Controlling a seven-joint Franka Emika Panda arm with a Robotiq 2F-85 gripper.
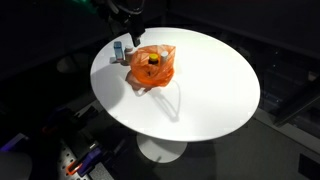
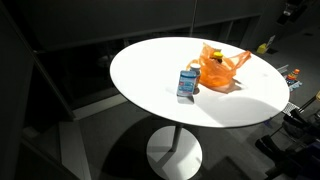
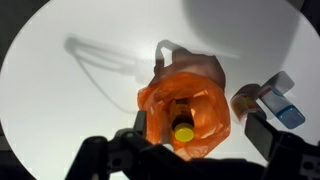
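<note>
An orange plastic bag lies open on the round white table, its handle loop spread to one side. Inside it stands a bottle with a yellow cap. Seen from above in the wrist view, my gripper is open, its dark fingers wide apart on either side of the bag's mouth. The fingers appear to be above the bag, not closed on anything. A blue container and a brown jar are close together beside the bag.
A white-topped item shows in the bag beside the yellow cap. Most of the table, on the side away from the blue container, is bare. The table edge curves close by the blue container.
</note>
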